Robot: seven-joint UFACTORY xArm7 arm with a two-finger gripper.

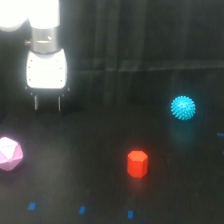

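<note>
In the camera view, my white gripper [48, 103] points down at the upper left. Its two thin fingers stand apart with nothing between them. A pink faceted ball [10, 153] lies lower and to the left of the gripper, close to the left edge. The red hexagonal block [137, 164] rests right of centre on the dark table. Farther back on the right is a blue spiky ball [183, 108]. None of the three objects touches the gripper.
Small blue marks, among them a left mark [32, 206] and a middle mark [82, 210], line the front of the dark surface [85, 160]. A dark curtain [130, 40] hangs behind. Clear room lies between the pink ball and the red block.
</note>
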